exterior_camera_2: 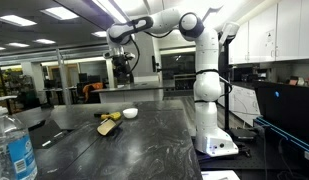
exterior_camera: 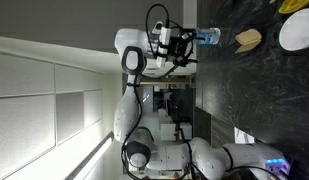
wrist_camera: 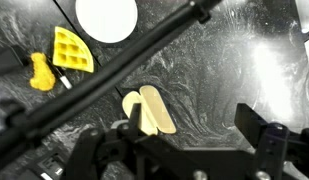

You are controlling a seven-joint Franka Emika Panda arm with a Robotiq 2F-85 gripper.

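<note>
High over the dark table my gripper [exterior_camera_2: 122, 76] hangs open, with nothing between its fingers. Two tan, flat, rounded pieces [wrist_camera: 152, 110] lie together below it in the wrist view; one exterior view shows them as a single tan shape [exterior_camera: 248, 40]. Beside them are a yellow waffle-like piece [wrist_camera: 73, 50] and an orange-brown piece [wrist_camera: 42, 72]. A small round white bowl [wrist_camera: 106, 17] lies near the top of the wrist view. My gripper [exterior_camera: 181, 46] appears beside the clear-blue bottle [exterior_camera: 207, 36] in the first exterior view, though well above the tabletop.
The bottle [exterior_camera_2: 15, 148] stands at the near left of the table in the second exterior view. A dark bar [wrist_camera: 124, 62] crosses the wrist view and hides part of the table. Much of the tabletop [exterior_camera_2: 154, 150] near the arm's base is bare.
</note>
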